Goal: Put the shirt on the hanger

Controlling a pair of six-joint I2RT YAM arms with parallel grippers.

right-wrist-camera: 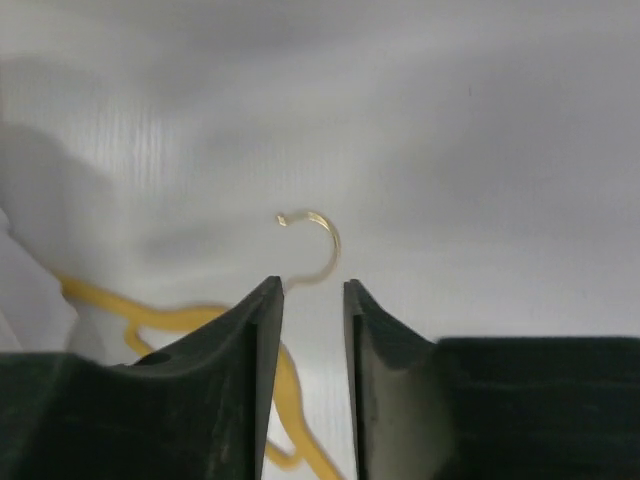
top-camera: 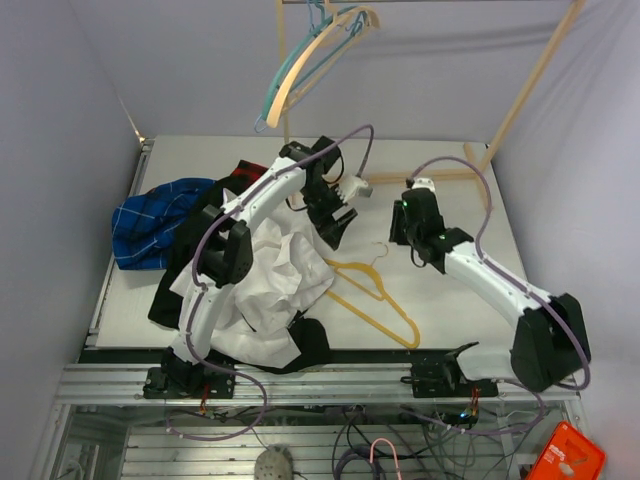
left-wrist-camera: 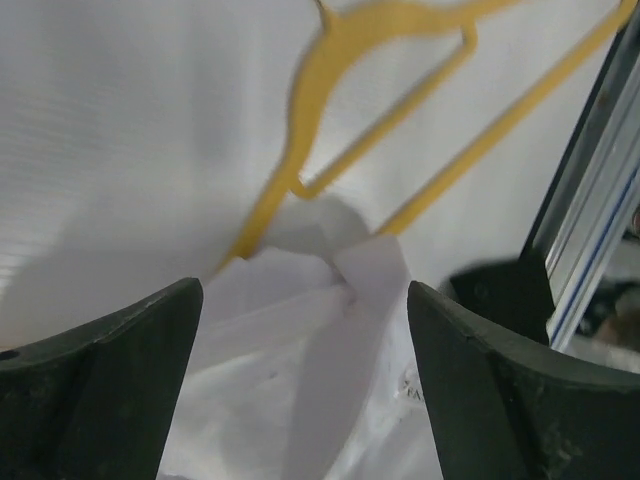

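The white shirt (top-camera: 265,290) lies crumpled on the left half of the table. A yellow plastic hanger (top-camera: 399,308) lies flat beside it, one end reaching under or into the shirt's edge. In the right wrist view the hanger's metal hook (right-wrist-camera: 335,243) rests on the table ahead of the fingertips. My left gripper (top-camera: 336,238) is open above the table near the shirt's upper right edge; its wrist view shows white cloth (left-wrist-camera: 290,330) beyond the spread fingers. To the right of the hook hovers my right gripper, slightly open with nothing between its fingers.
A blue plaid cloth (top-camera: 160,222) and dark cloth (top-camera: 165,300) lie at the left. Several hangers (top-camera: 300,75) hang from a wooden rack (top-camera: 530,85) above the back of the table. The table's right side is clear.
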